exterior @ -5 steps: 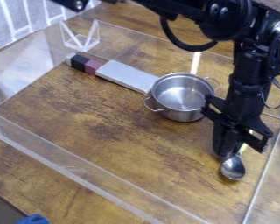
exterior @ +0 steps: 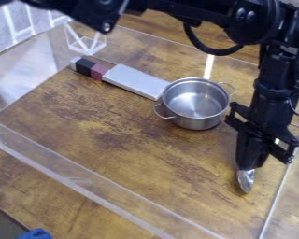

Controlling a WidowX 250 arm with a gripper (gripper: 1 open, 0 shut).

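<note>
My black gripper (exterior: 249,161) is low over the right side of the wooden board, shut. Its tips are at a silver spoon (exterior: 246,179), which is partly hidden behind them; I cannot tell whether anything is held between them. A steel pot (exterior: 193,103) with two handles sits to the upper left of the gripper.
A long pale bar (exterior: 134,80) with dark and red end lies to the left of the pot. Clear low walls border the board (exterior: 96,149). The left and front of the board are free. A blue object (exterior: 34,234) is at the bottom left corner.
The gripper has shifted a little right and toward the front. The spoon's visible bowl now looks narrower, at about the same height in view.
</note>
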